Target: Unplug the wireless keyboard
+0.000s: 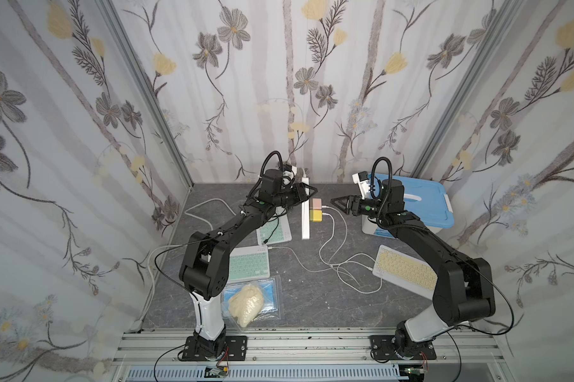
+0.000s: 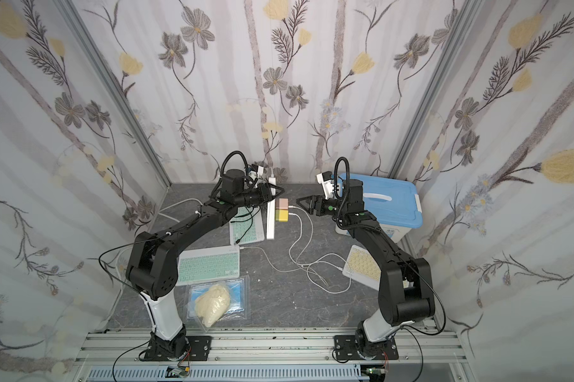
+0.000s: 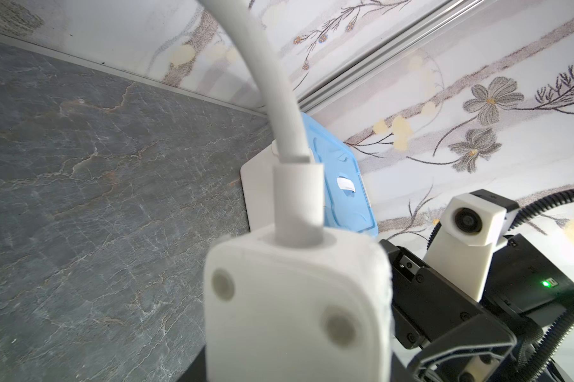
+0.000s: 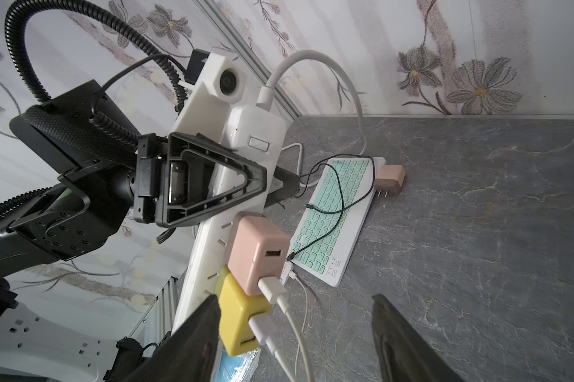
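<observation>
My left gripper [image 1: 304, 189] is shut on a white power strip [image 1: 305, 219], raised upright above the table; its end with the thick cord fills the left wrist view. A pink adapter [image 4: 255, 254] and a yellow adapter [image 4: 239, 318] are plugged into it, each with a white cable. Just right of them, my right gripper [image 1: 339, 204] is open and empty. A yellow-keyed keyboard [image 1: 406, 270] lies front right with a cable at its corner; green-keyed keyboards [image 1: 248, 264] lie at left. Which adapter feeds which keyboard I cannot tell.
A blue-lidded box [image 1: 414, 200] stands at the back right. A bag with cream filling [image 1: 245, 305] lies at the front left. A loose pink adapter [image 4: 390, 177] and black cables lie by the rear keyboard. Loose white cables cross the middle.
</observation>
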